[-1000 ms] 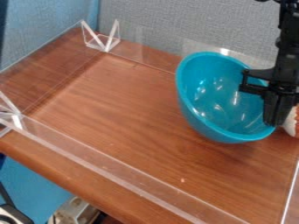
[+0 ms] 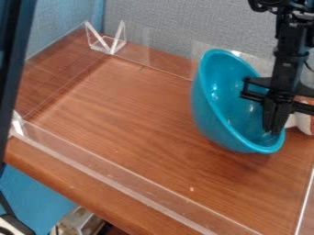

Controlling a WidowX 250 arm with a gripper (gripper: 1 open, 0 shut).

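Observation:
A large turquoise bowl (image 2: 221, 110) is tipped on its side at the right of the wooden table, its opening facing right. My black gripper (image 2: 274, 117) reaches down from the top right into the bowl's opening, its lower end at the right rim. Whether the fingers are shut on the rim cannot be told.
The wooden table (image 2: 117, 138) is clear at its left and front. Clear plastic edging runs along its borders, with a white wire-like bracket (image 2: 106, 41) at the back left. Something white lies behind the gripper at the right.
The arm has moved down and slightly left. The bowl has tilted further, now narrower in view with its lower rim shifted left and down.

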